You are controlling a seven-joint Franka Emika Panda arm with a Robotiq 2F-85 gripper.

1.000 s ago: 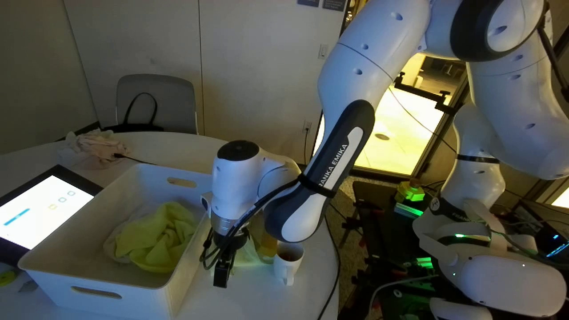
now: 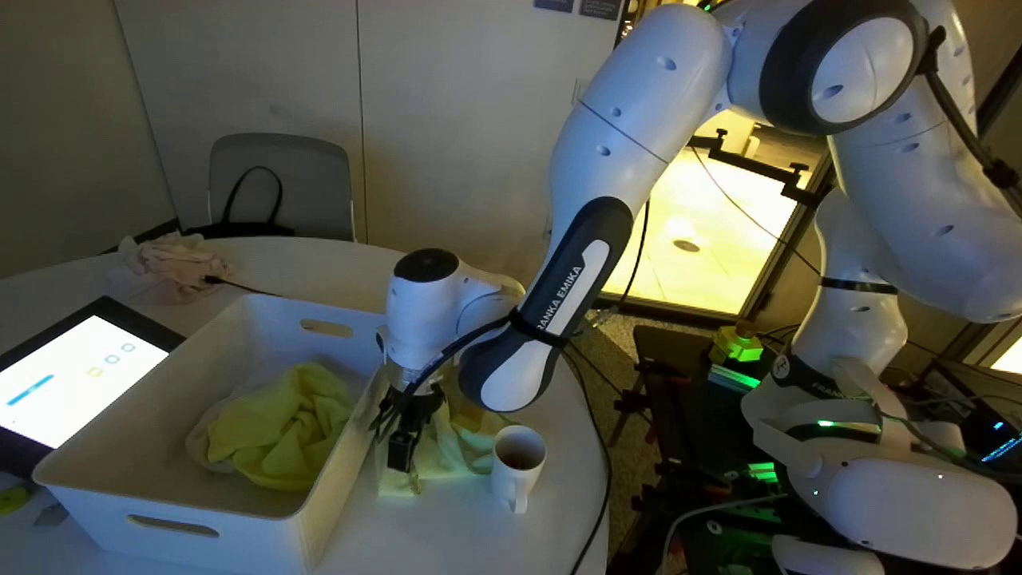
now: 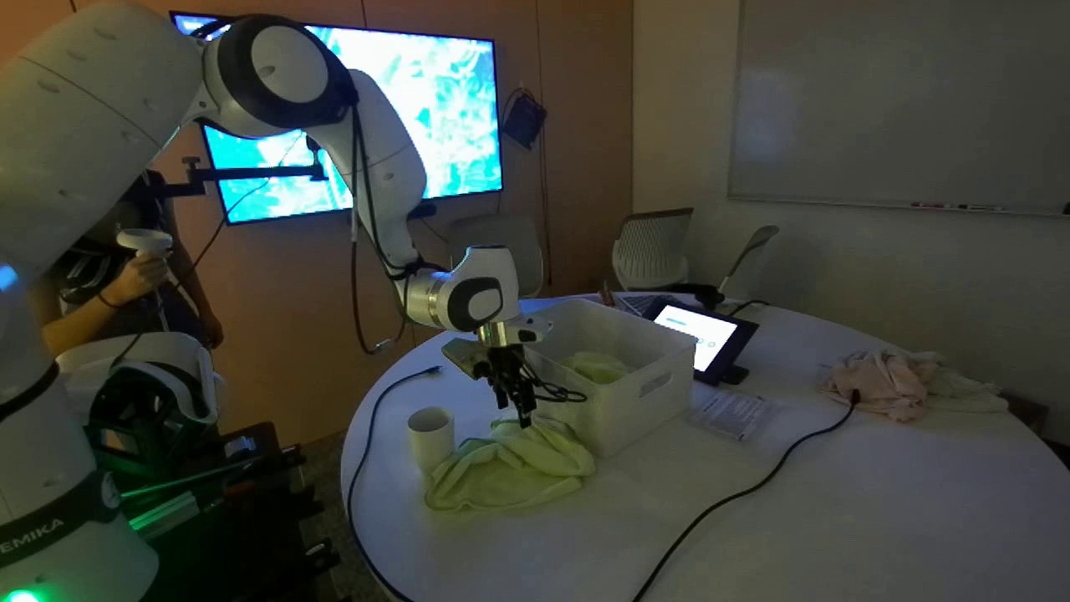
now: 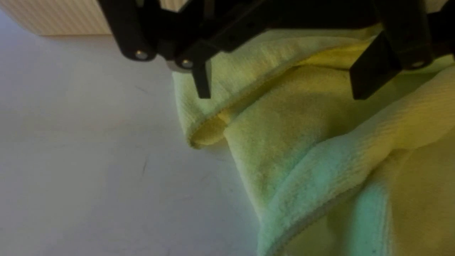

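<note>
A crumpled yellow-green towel (image 3: 512,470) lies on the white table between the mug and the bin. Over it hangs my gripper, its fingers (image 4: 202,79) spread wide with only bare space between them. In the wrist view the towel's folds (image 4: 290,123) run beneath both fingertips; whether they touch the cloth I cannot tell. The white bin (image 2: 215,297) stands right beside the gripper and holds another yellow towel (image 2: 287,426) with some paler cloth under it.
A white mug (image 2: 518,465) with dark contents stands close to the towel. A lit tablet (image 2: 81,369) is on the bin's far side. Pinkish cloth (image 3: 883,383) lies farther off. Black cables (image 3: 737,493) cross the table, whose front stretch is clear.
The arm has shifted away from exterior view 1's camera, toward the table's far side, and the gripper now sits over the towel, more of which shows. Mug and bin stayed put.
</note>
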